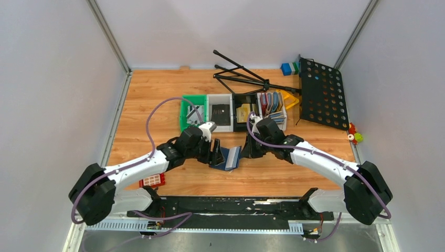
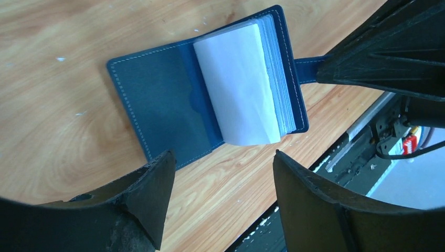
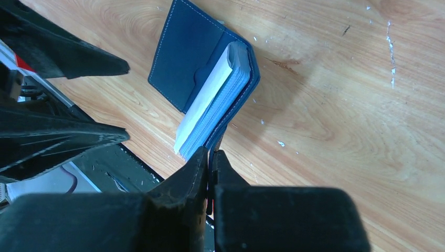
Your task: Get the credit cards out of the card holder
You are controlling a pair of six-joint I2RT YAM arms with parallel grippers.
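An open blue card holder (image 1: 219, 164) with a stitched edge (image 2: 145, 96) is between my two grippers, its stack of clear sleeves and white insert (image 2: 236, 86) facing the left wrist camera. My right gripper is shut on the holder's strap side, and the holder looks tilted up from the table there. My left gripper stands open over the holder, nothing between its fingers. In the right wrist view its fingertips (image 3: 118, 67) are beside the holder. Individual cards cannot be told apart in the stack.
Behind lie a green bin (image 1: 186, 98), grey and black bins, and a bin of packets (image 1: 273, 105). A folded black stand (image 1: 320, 94) fills the back right. A red object (image 1: 152, 180) lies at the front left.
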